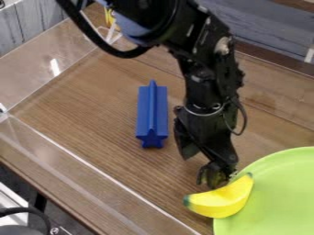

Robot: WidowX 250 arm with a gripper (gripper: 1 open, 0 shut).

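Note:
The black arm reaches down from the top, its gripper (211, 167) low over the wooden surface just behind a yellow banana (223, 198). The banana rests against the left rim of a green plate (276, 207). Whether the fingers touch the banana, and how far apart they are, is hard to tell against the dark gripper body.
A blue ridged bar (152, 115) stands to the left on the wooden surface (98, 110). Clear low walls edge the left and near side, and a grey wall runs along the back. The middle-left is free.

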